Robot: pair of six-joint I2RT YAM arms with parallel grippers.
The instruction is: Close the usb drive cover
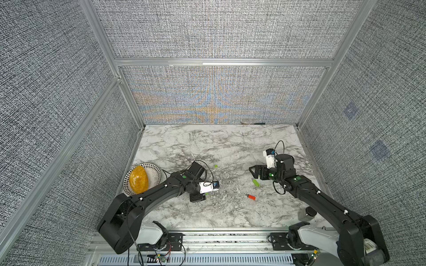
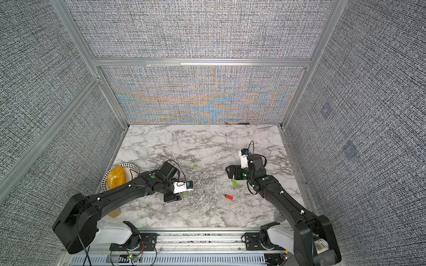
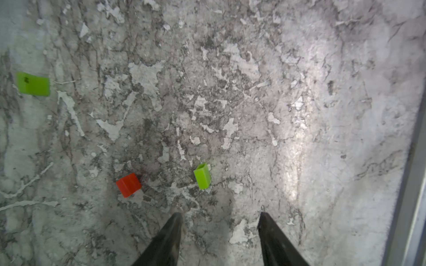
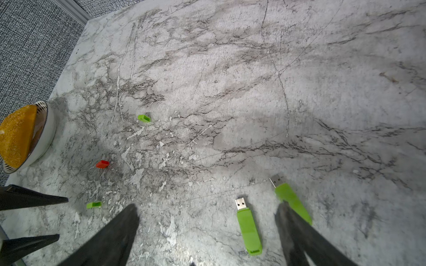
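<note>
Two green USB drives (image 4: 249, 230) lie on the marble table with metal plugs bare; one of them (image 4: 292, 201) is partly behind my right gripper's blurred finger. A red USB drive (image 1: 251, 197) lies nearer the front. Three small covers lie loose: a green cover (image 3: 202, 176), a red cover (image 3: 128, 184) and a farther green cover (image 3: 33, 84). My left gripper is part open above the table, empty, its tips just short of the nearer green cover. My right gripper stands open above the green drives with nothing between its fingers.
A patterned bowl (image 1: 154, 170) with a yellow-orange item (image 1: 138, 179) is at the left. A dark-topped container (image 1: 308, 213) stands at the front right, close to the right arm. The back of the table is clear but for a small dark stick-like item at its edge.
</note>
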